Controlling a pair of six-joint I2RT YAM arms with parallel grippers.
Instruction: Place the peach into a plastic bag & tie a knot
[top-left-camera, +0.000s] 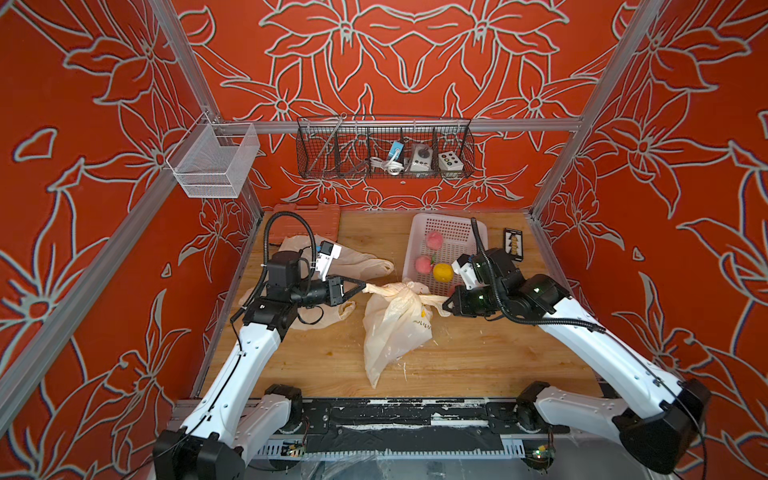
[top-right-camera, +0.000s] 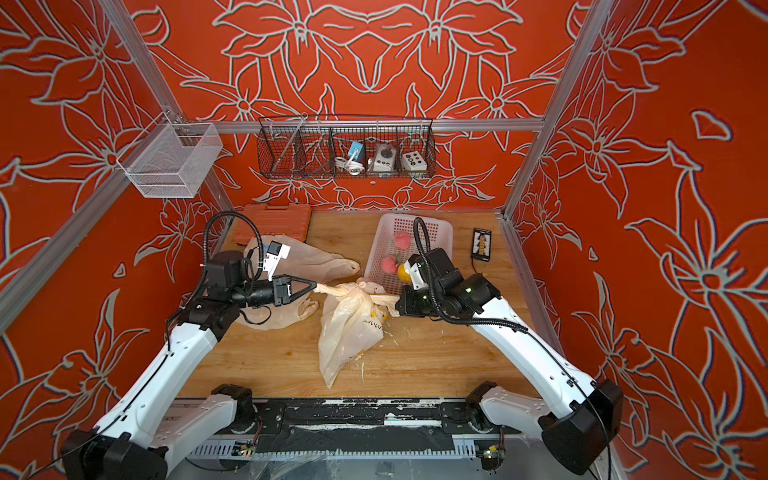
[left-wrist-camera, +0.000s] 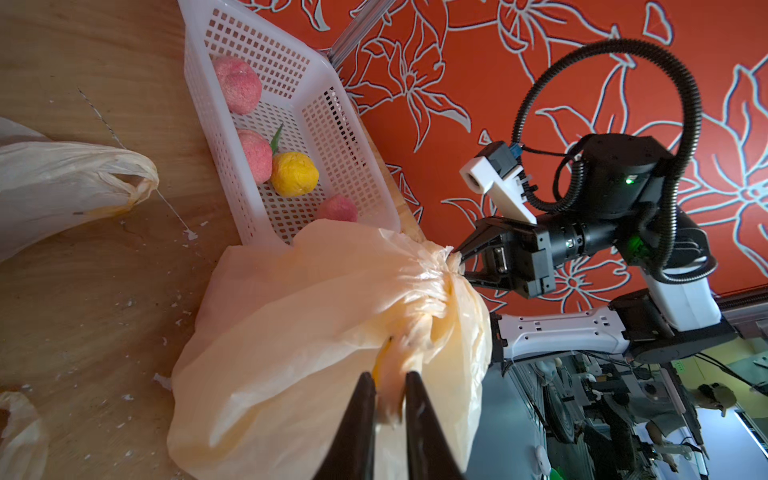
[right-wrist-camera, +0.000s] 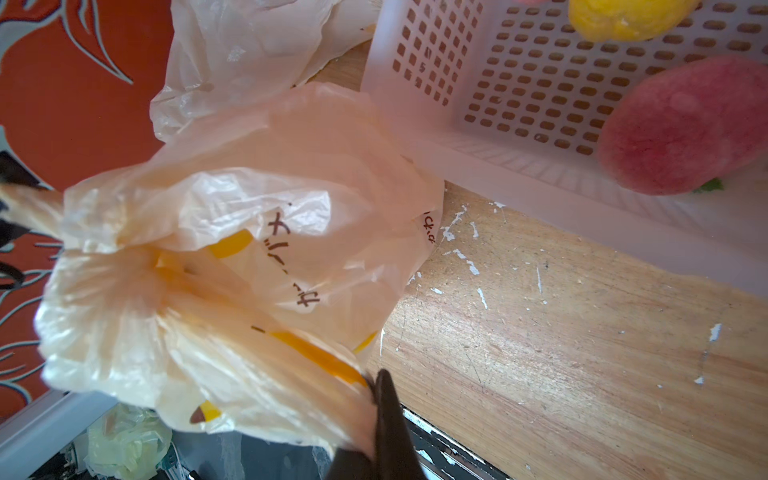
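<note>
A cream plastic bag (top-left-camera: 396, 328) with dark and yellow print stands on the table between the arms, its neck gathered and twisted. From the neck, one strip stretches left to my left gripper (top-left-camera: 365, 285), whose fingers (left-wrist-camera: 364, 428) stand slightly apart with the strip's end between them. Another strip runs right to my right gripper (top-left-camera: 448, 305), shut on it; in the right wrist view the bag (right-wrist-camera: 264, 320) narrows into the closed fingers (right-wrist-camera: 388, 416). What lies inside the bag is hidden by the plastic.
Behind the bag sits a pale pink perforated basket (left-wrist-camera: 232, 172) holding pink peaches (left-wrist-camera: 237, 84) and a yellow fruit (left-wrist-camera: 294, 173). A loose second bag (top-left-camera: 360, 262) lies behind the left arm, near a red board (top-left-camera: 308, 222). A phone-like item (top-left-camera: 513, 244) rests back right. Front right table is clear.
</note>
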